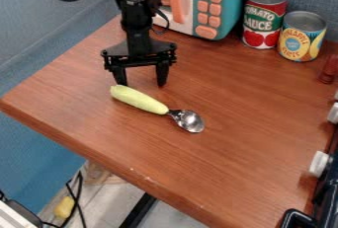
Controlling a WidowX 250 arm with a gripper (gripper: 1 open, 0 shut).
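Note:
My gripper (140, 77) hangs over the back left of the wooden table, open, its two black fingers spread with nothing visible between them, just above and behind the pale yellow handle of a silver spoon. That object lies on the table and is the handle of a silver spoon (188, 121), whose bowl points right.
At the back stand a teal toy microwave (209, 7), a tomato sauce can (262, 25) and a yellow can (299, 42). A small red bottle (329, 70) and a black appliance (317, 202) line the right edge. The table's front is clear.

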